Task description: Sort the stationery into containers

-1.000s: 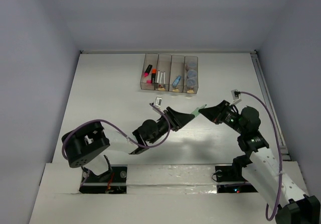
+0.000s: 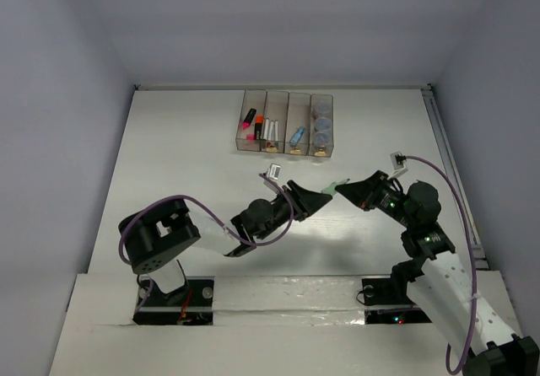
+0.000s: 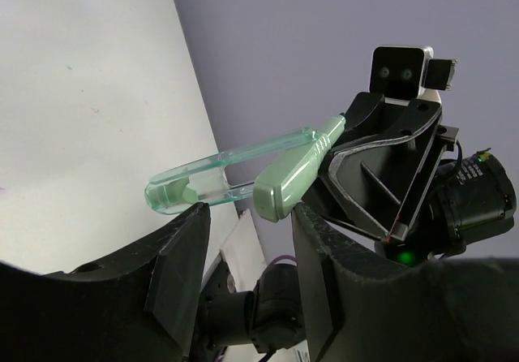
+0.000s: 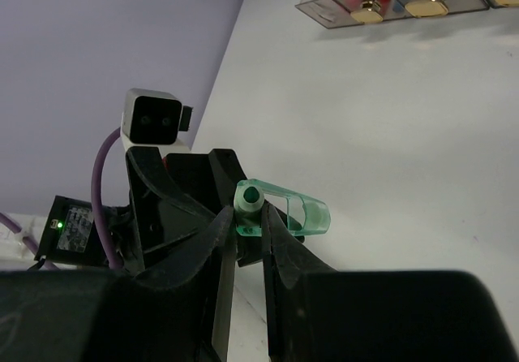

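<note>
A pale green, partly see-through stationery piece (image 2: pixel 335 187) is held above the table between my two arms. My right gripper is shut on one end of it. In the left wrist view the piece (image 3: pixel 296 171) slants across, its thick end at the right-hand fingertip. My left gripper stands part open there, a gap between its fingers; whether both touch the piece I cannot tell. The clear organizer (image 2: pixel 284 150) at the back has compartments holding a black and pink marker (image 2: pixel 249 117), an orange-topped marker (image 2: pixel 259 128), white sticks (image 2: pixel 271 130) and a blue item (image 2: pixel 298 136).
Round clear items (image 2: pixel 322 125) fill the organizer's right compartment. The white table (image 2: pixel 181 165) is bare on both sides of the organizer. Walls close in at left, right and back. The two grippers face each other at very close range.
My left arm has shifted slightly right. The green piece now lies flatter. My right arm has hardly moved, and the organizer looks the same.
</note>
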